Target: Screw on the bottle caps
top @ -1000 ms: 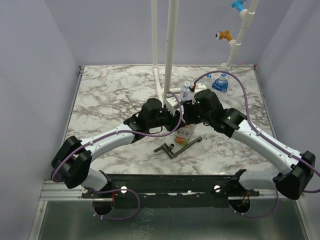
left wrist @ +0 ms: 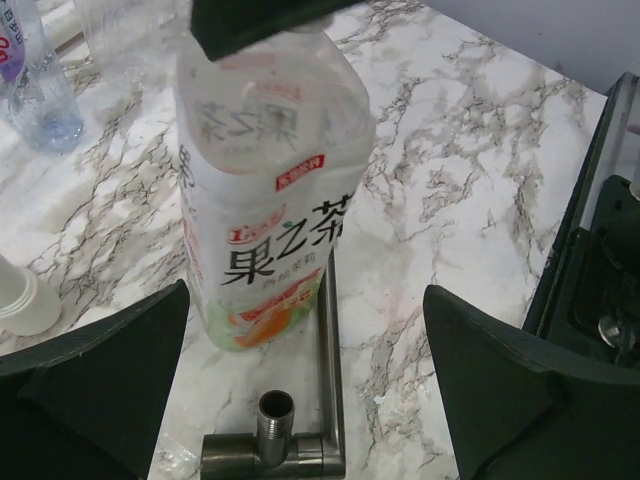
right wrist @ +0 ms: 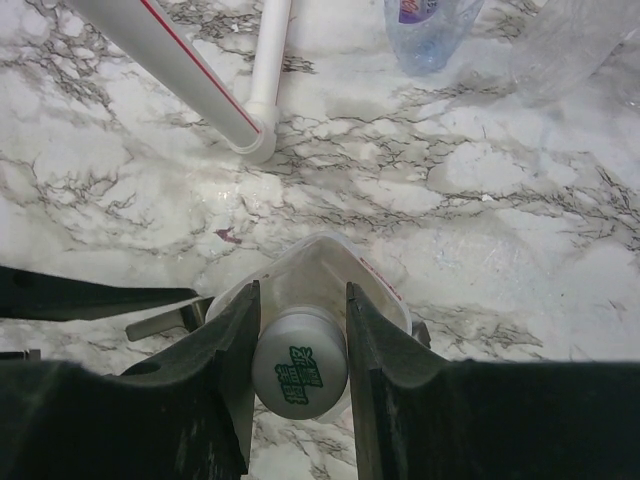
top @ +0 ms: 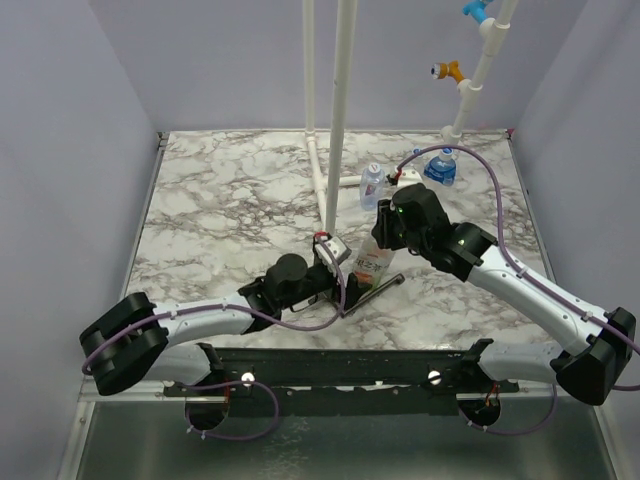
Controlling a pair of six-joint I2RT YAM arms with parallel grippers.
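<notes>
A tea bottle [top: 372, 260] with a 果之茶 label [left wrist: 265, 220] stands upright. My right gripper is shut on its white cap [right wrist: 300, 365], which has green print, at the bottle's top. My left gripper is open, its fingers low on either side of the bottle's lower part in the left wrist view, with nothing clearly gripped. In the top view the left gripper [top: 338, 280] is just left of and below the right one.
A metal pipe fitting [left wrist: 275, 430] lies under the left gripper. Small plastic bottles [top: 371, 185] [top: 440, 168] stand at the back. White pipes [top: 335, 120] rise behind the bottle. The left part of the marble table is clear.
My left gripper has moved down and toward the front, away from the bottle's top. The right gripper has shifted slightly and stays at the cap.
</notes>
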